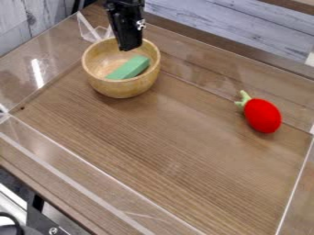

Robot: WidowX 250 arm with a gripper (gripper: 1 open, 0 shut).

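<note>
My gripper (127, 42) reaches down from the top of the view over the back rim of a wooden bowl (108, 84), its black tip just above the inside. It is shut, with nothing visible between its fingers. A green block (128, 68) lies in the bowl. A red object (262, 116) with a pale green top, like a toy vegetable, lies on the table at the right.
The wooden table (172, 165) is clear in the middle and front. A white panelled wall (258, 27) runs along the back. Clear plastic edging is at the left.
</note>
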